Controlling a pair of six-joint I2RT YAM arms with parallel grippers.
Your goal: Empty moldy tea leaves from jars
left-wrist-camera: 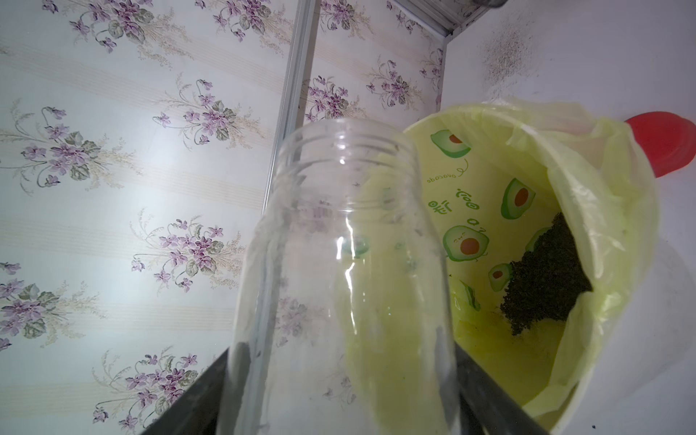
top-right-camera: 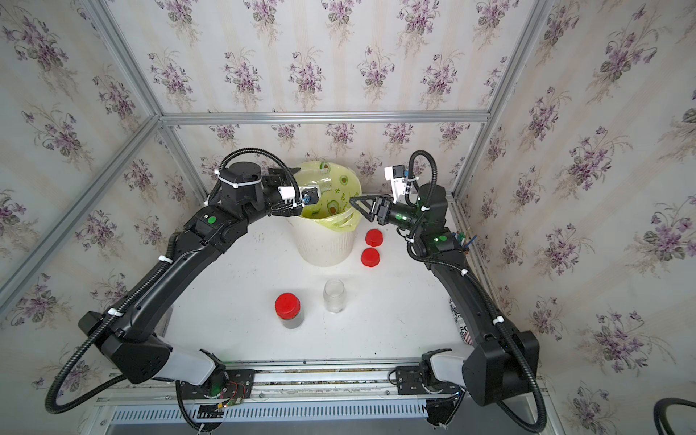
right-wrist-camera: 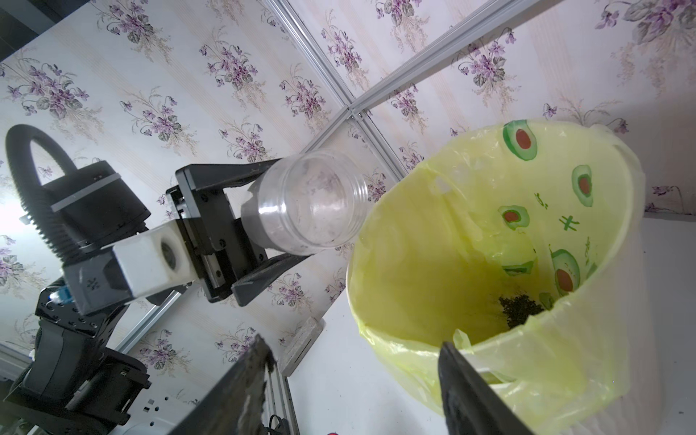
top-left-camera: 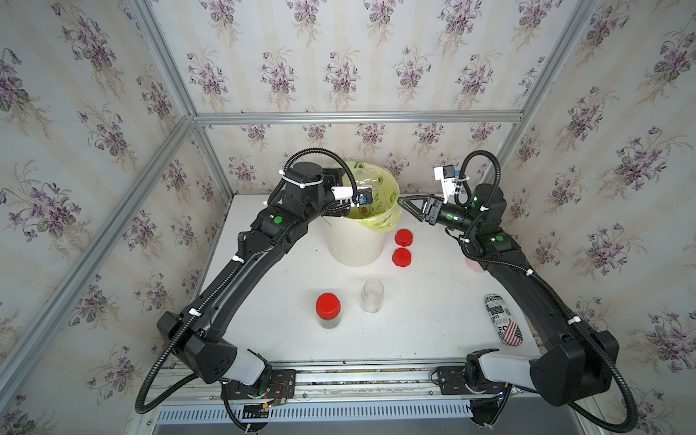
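Observation:
A clear, empty-looking jar [left-wrist-camera: 340, 304] is held over the bin's left side by my left gripper. The white bin [top-left-camera: 355, 246] has a yellow avocado-print liner [right-wrist-camera: 471, 246], with a pile of dark tea leaves [left-wrist-camera: 543, 282] inside. My right gripper [top-right-camera: 361, 205] stands open and empty just right of the bin rim. A red-lidded jar [top-left-camera: 327, 308] and an uncapped clear glass jar [top-left-camera: 372, 295] stand at the front of the table.
Two red lids [top-right-camera: 369, 256] [top-right-camera: 374, 237] lie right of the bin. A printed cylindrical object [top-left-camera: 503, 319] lies at the front right. The table's left part [top-right-camera: 224, 275] is clear.

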